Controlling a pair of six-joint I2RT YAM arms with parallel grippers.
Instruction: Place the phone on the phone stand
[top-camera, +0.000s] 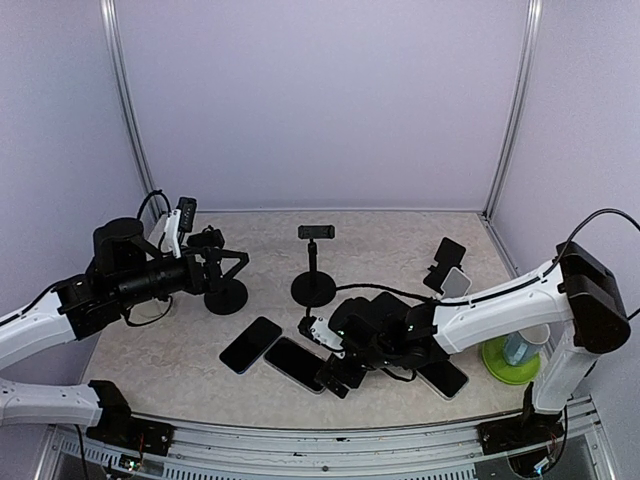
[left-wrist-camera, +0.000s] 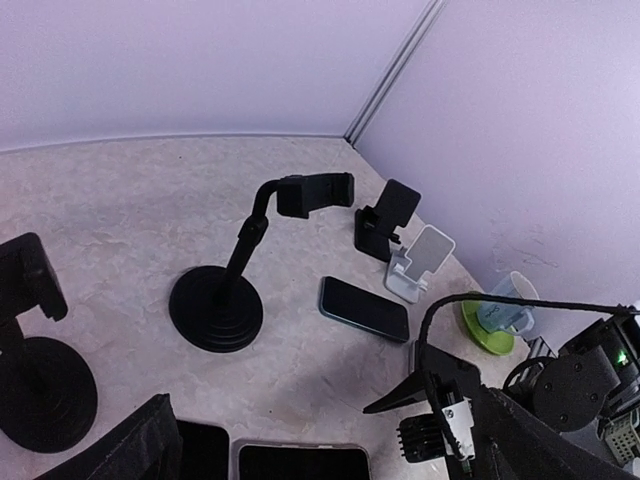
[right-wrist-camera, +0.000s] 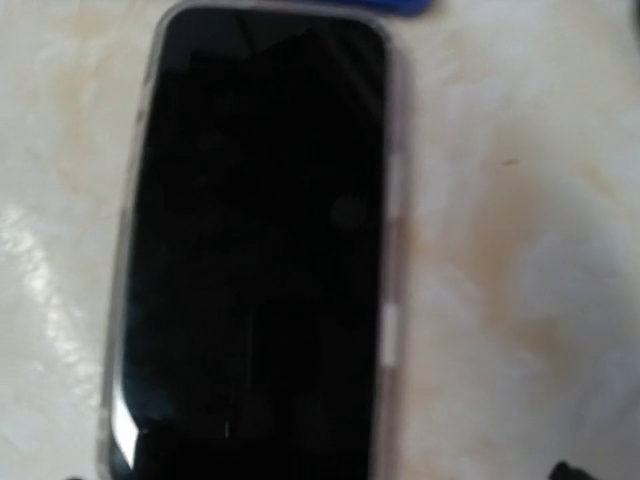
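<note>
My right gripper (top-camera: 335, 380) is open, low above a dark phone in a clear case (top-camera: 293, 362); that phone (right-wrist-camera: 255, 240) fills much of the right wrist view, with nothing gripping it. A second phone (top-camera: 250, 345) lies just left of it, and a third (top-camera: 445, 381) is partly hidden under the right arm. Black stands are at left (top-camera: 226, 297), centre (top-camera: 313, 289) and back right (top-camera: 445, 258); a white stand (left-wrist-camera: 425, 255) is beside the latter. My left gripper (top-camera: 225, 265) stands open and empty in the air by the left stand.
A blue-grey mug (top-camera: 522, 345) on a green saucer (top-camera: 505, 370) is at the right. Another phone (left-wrist-camera: 363, 312) lies near the white stand. The middle back of the table is clear.
</note>
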